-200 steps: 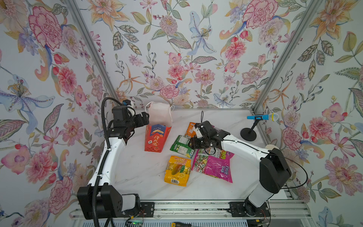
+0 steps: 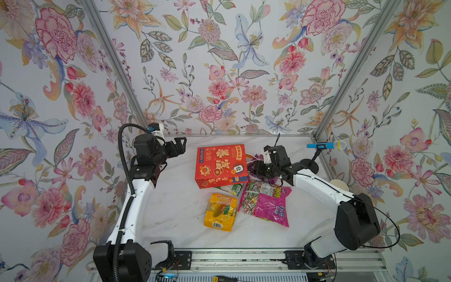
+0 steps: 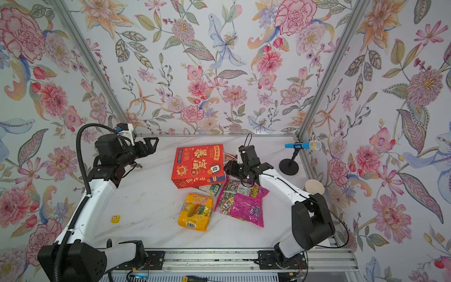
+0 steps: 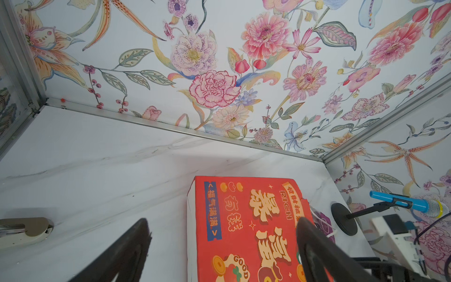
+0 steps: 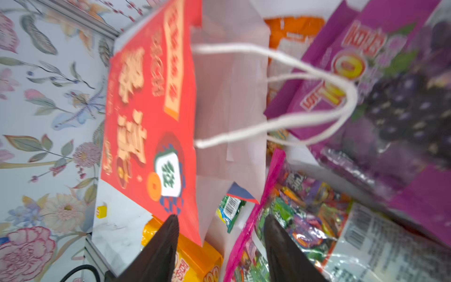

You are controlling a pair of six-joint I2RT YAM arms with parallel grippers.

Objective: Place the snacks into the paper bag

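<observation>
The red paper bag (image 2: 221,164) lies on its side, its mouth facing right in the top left view. White handles (image 5: 319,117) stick out of it in the right wrist view. The yellow mango pack (image 2: 220,211) and the pink candy pack (image 2: 272,209) lie flat in front. A green pack (image 2: 232,188) is partly covered by the bag; a purple grape pack (image 5: 366,70) and an orange pack (image 5: 296,28) lie beside the mouth. To the bag's left, my left gripper (image 2: 180,145) is open and empty. My right gripper (image 2: 259,170) hovers near the mouth, fingers apart, holding nothing visible.
A blue microphone (image 2: 324,145) on a black stand is at the back right. Near the right arm stands a pale cup (image 3: 313,186). The table's left side (image 2: 173,202) has a small yellow cube on it.
The bag stood upright earlier; it has tipped over to the right, onto the snacks. My right gripper has moved back and right from the front packs. My left gripper has risen a little.
</observation>
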